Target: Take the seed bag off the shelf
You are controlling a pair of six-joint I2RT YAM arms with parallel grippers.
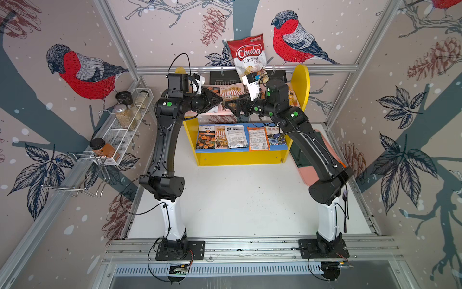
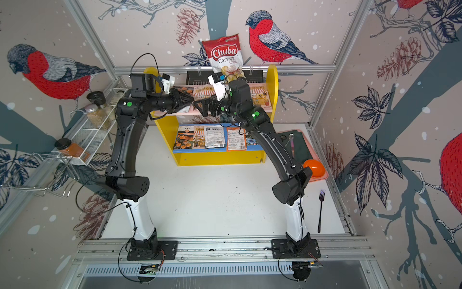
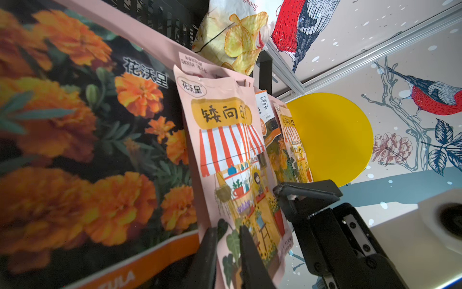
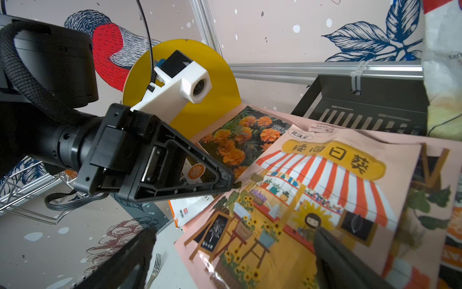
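A pink sunflower seed bag (image 4: 312, 192) with a striped awning print lies on the upper shelf, skewed over neighbouring bags; the top left view shows the same bag (image 1: 232, 90) between my grippers. My left gripper is shut, its tip at the bag's left edge. Whether a thin edge sits between its fingers cannot be made out. In the right wrist view, the left gripper's fingertips (image 4: 230, 180) touch or nearly touch that edge. My right gripper stands open in front of the bag's lower part, one finger (image 4: 137, 260) left of it.
A marigold bag (image 3: 96, 134) lies left of the sunflower bag. Behind stand a dark slotted basket (image 4: 370, 106) and a Chuba chips bag (image 1: 247, 55). The yellow rack's lower blue shelf (image 1: 240, 147) holds several seed bags. The white table (image 1: 231, 197) in front is clear in the middle, with a fork and a tray holding an orange bowl at its right.
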